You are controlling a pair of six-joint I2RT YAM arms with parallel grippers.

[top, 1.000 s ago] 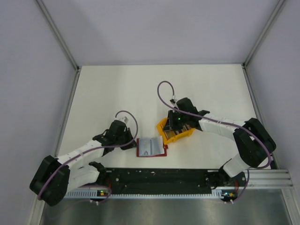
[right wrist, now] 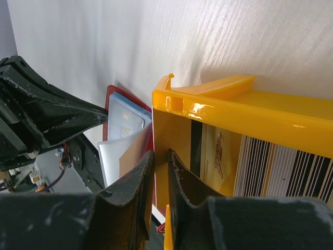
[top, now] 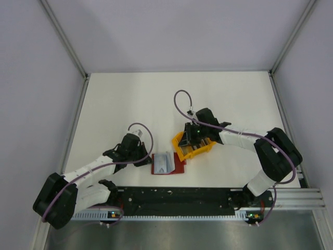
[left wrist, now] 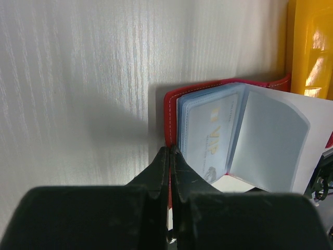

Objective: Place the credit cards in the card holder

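The red card holder lies open on the table, its clear sleeves facing up. A "VIP" card shows in the left sleeve, while a pale clear page stands raised against the yellow box. At the holder's left edge my left gripper is shut, its tips touching the red cover; whether the edge is pinched is hard to tell. Several cards stand on edge inside the yellow box. My right gripper is shut on the box's leftmost card, beside the other cards.
The yellow box sits against the holder's right side, partly over its red cover. Behind both, the white table is bare, and free room also lies left of the holder. Both arms reach in from the front corners.
The yellow box has slid slightly left with my right gripper. The holder's right clear page has been pushed up and leftward. My left gripper has stayed still.
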